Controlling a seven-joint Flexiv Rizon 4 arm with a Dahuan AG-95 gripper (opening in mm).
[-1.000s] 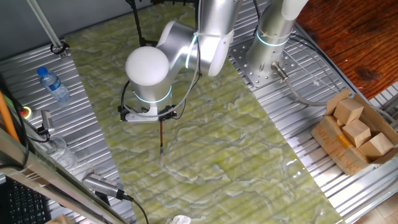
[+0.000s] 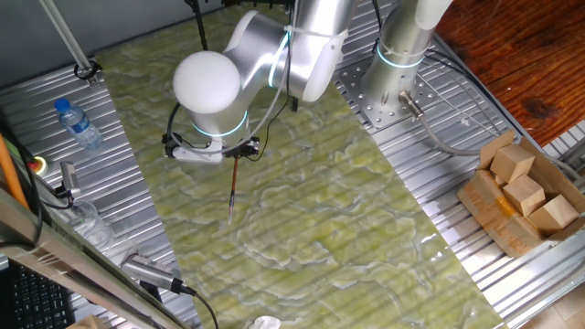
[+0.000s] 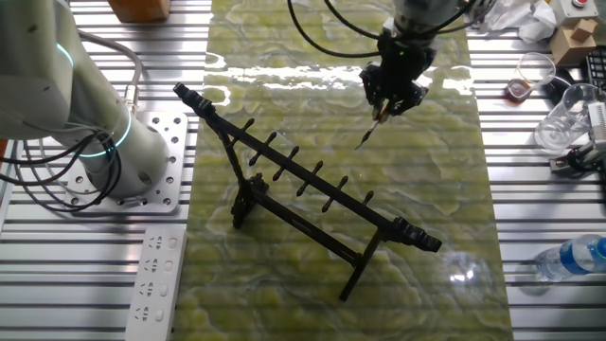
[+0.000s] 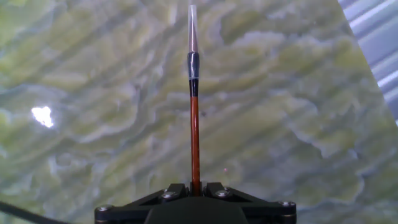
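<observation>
A slim brush with a reddish-brown handle (image 4: 195, 137) juts out from my gripper, which is shut on it. Its far end carries a dark ferrule and a clear tapered sleeve (image 4: 192, 28) over the tip. From the side, the brush (image 3: 365, 138) slants down from the gripper (image 3: 383, 112), above the green marbled mat. A black rack (image 3: 312, 180) with a row of small pegs stands on the mat beside the gripper, apart from it. In exterior view 1 the arm hides most of the rack.
The green marbled mat (image 2: 302, 219) is largely clear. A cardboard box (image 2: 498, 215) of wooden blocks stands at the right, a water bottle (image 2: 79, 124) at the left. A power strip (image 3: 156, 284) lies near the arm's base.
The arm and gripper have moved slightly left and toward the top of exterior view 1, carrying the brush along. The box and bottle have stayed put.
</observation>
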